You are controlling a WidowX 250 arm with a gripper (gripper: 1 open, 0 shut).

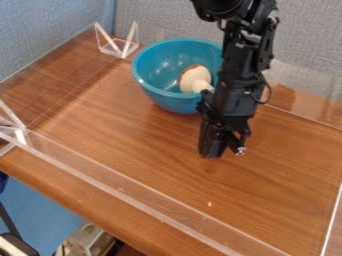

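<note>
A black gripper (221, 140) hangs low over the wooden table (147, 170), just in front and to the right of a teal bowl (158, 90). Its fingers point down and look shut, with nothing visible between them. Inside the bowl is a pale, rounded object (195, 80) with a brownish top; I cannot tell exactly what it is.
White wire-like frames (118, 42) stand at the back left and left edge. Grey padded walls close off the back and left. The front and right of the tabletop are clear. A clear strip runs along the front-left edge, with blue floor below.
</note>
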